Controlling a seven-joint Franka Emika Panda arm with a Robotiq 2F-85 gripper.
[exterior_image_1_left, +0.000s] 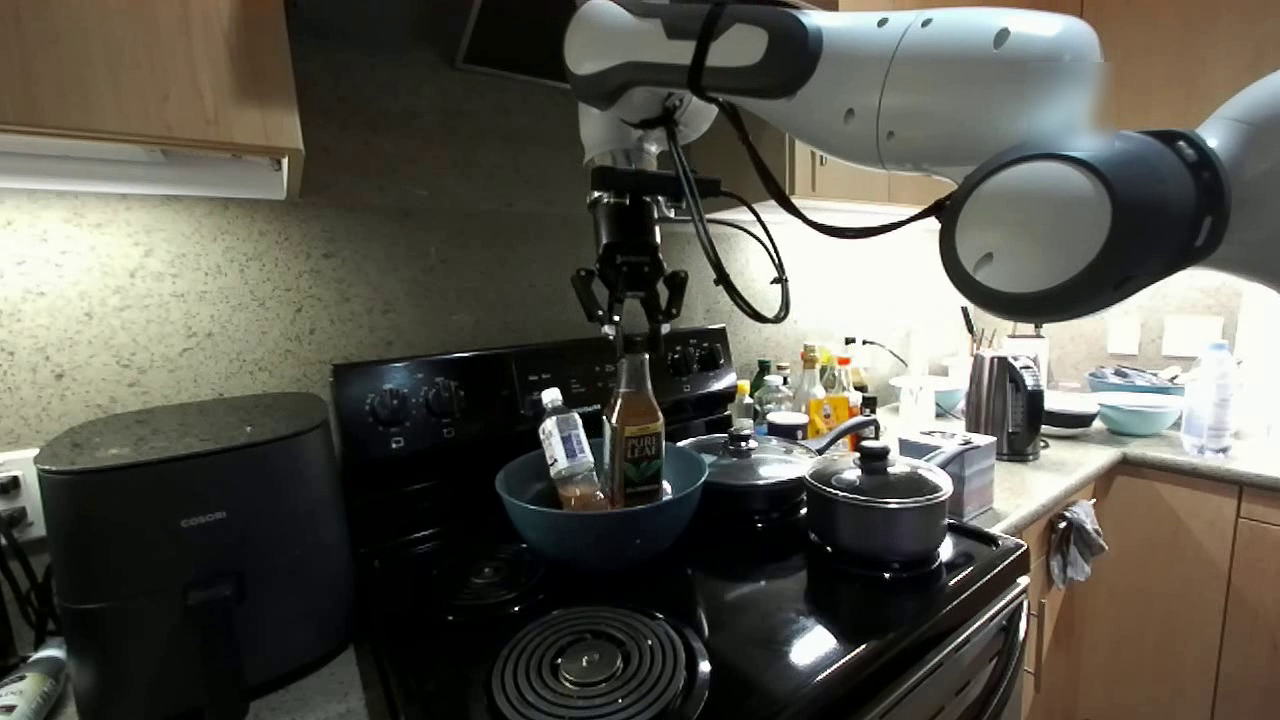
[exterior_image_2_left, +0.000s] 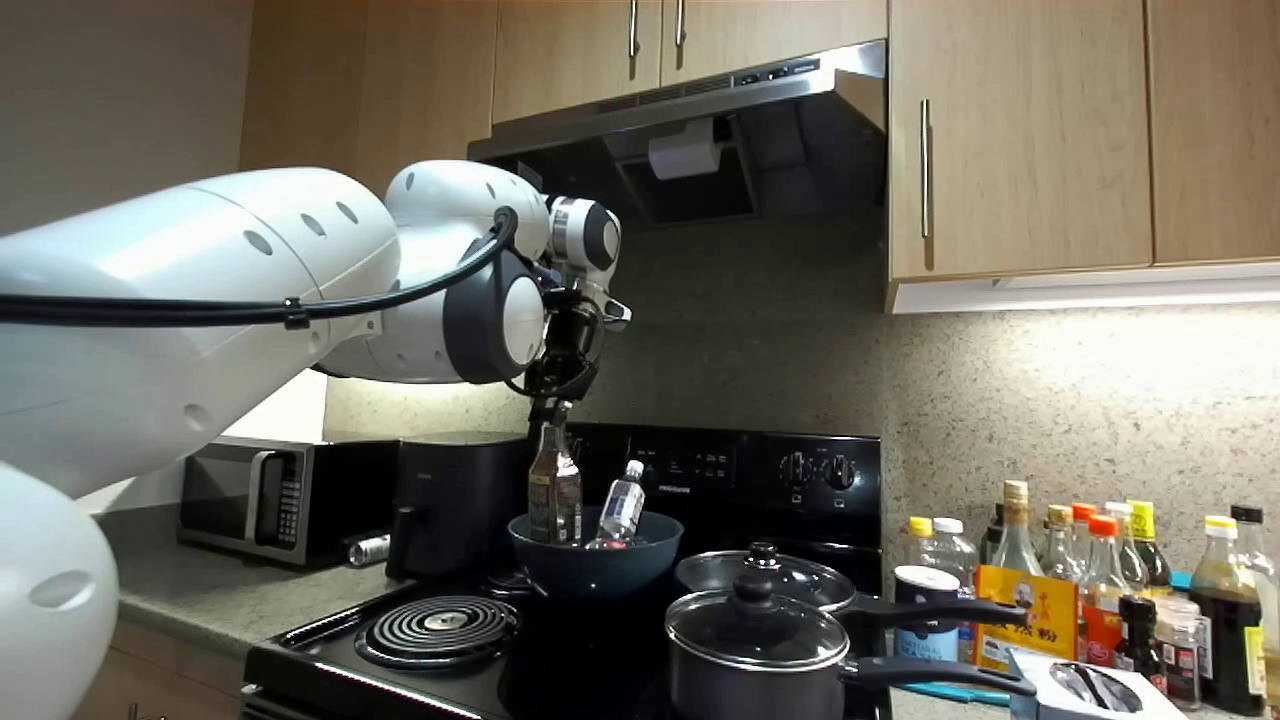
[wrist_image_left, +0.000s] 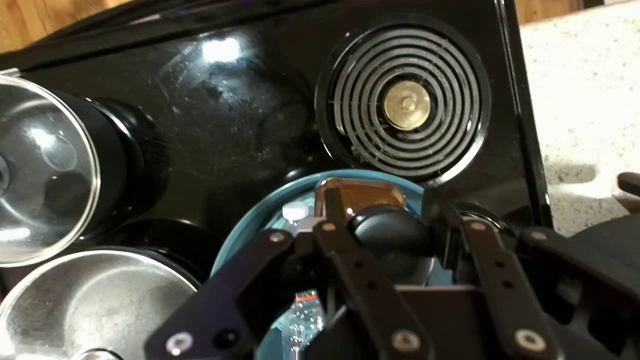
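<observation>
A glass Pure Leaf tea bottle stands almost upright in the blue pan, its base hidden behind the rim. My gripper is above it, shut on the dark cap end. In the wrist view, the black cap lies between the fingers, with the amber body beyond. Beside the tea bottle, a small clear labelled bottle leans in the same pan. Exterior view 2 shows both the tea bottle and the leaning bottle inside the rim.
Two lidded pots occupy the stove's right side, their handles pointing right. An empty coil burner lies in front of the pan. The air fryer stands left, and the control panel rises behind.
</observation>
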